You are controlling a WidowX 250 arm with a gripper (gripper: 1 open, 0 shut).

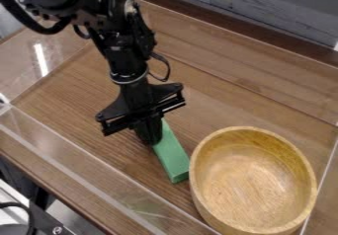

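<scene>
My black gripper (145, 120) is low over a green rectangular block (171, 156) on the wooden table, at the block's far end, covering that end. The block lies tilted lengthwise toward the front right. Whether anything is between the fingers is hard to see; the fingertips are dark and overlap the block.
A large round tan bowl (254, 190) stands at the front right, close beside the block. The wooden table (73, 145) is clear to the left and behind, with a grey wall (264, 17) at the back.
</scene>
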